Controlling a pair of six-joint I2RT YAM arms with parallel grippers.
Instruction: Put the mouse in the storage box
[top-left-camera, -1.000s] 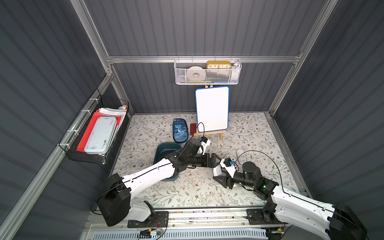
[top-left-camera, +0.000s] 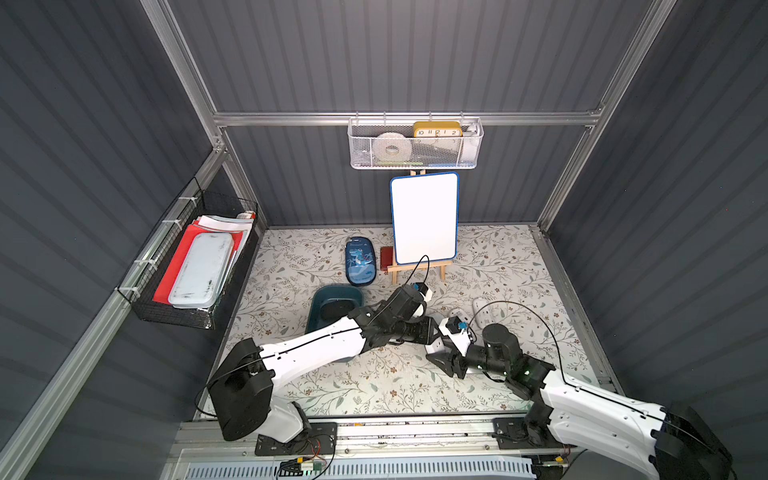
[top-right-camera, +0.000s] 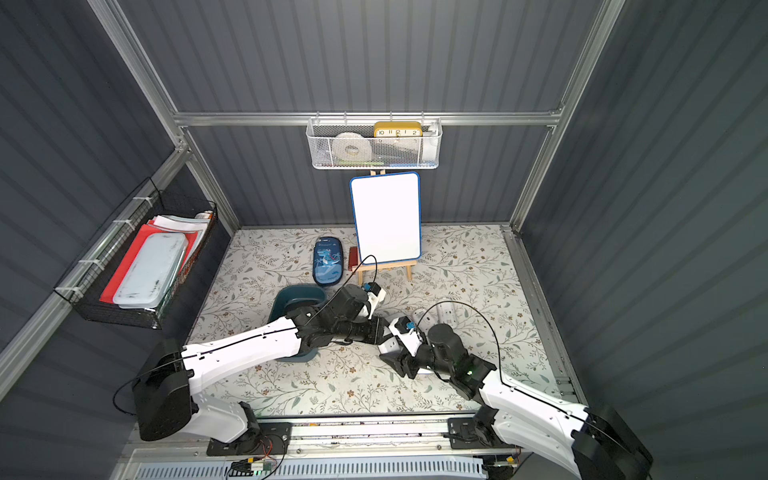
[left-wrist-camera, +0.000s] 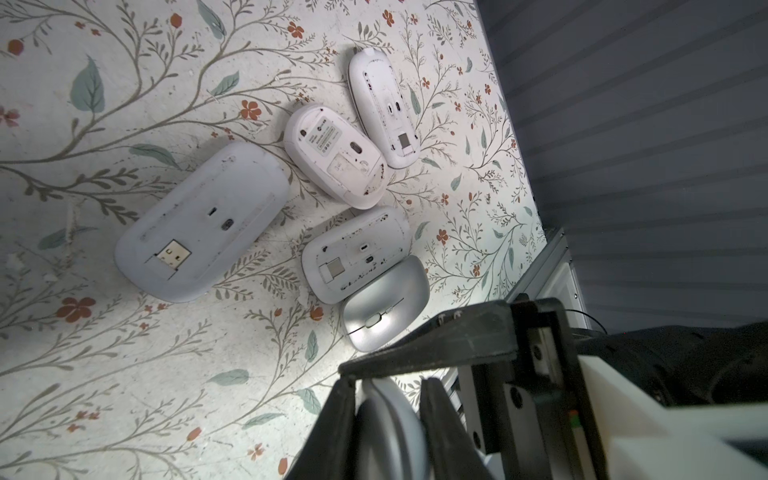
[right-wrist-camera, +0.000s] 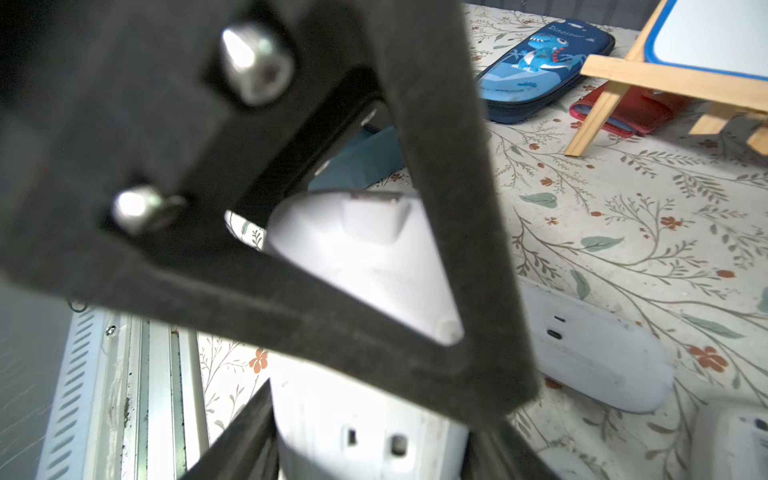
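A white mouse (right-wrist-camera: 352, 400) is held up between my two grippers, gripped from both sides. In the right wrist view, its slotted underside shows between the fingertips of my right gripper, which is shut on it. Across it in that view passes a large dark finger of the left gripper. My left gripper is shut on the same mouse; in the left wrist view only a shiny strip of it shows, with a finger (left-wrist-camera: 448, 340) of the right gripper alongside. The teal storage box (top-left-camera: 340, 290) stands left, partly behind the left arm, a dark thing inside it.
Several other mice lie on the floral tabletop, among them a pale one (left-wrist-camera: 204, 220) and a silver one (left-wrist-camera: 388, 304). A blue pencil case (top-left-camera: 361, 261) and a whiteboard (top-left-camera: 425, 216) on an easel stand at the back. The front tabletop is fairly clear.
My left gripper has moved right and slightly down, onto the mouse in the right gripper. The right arm has hardly moved.
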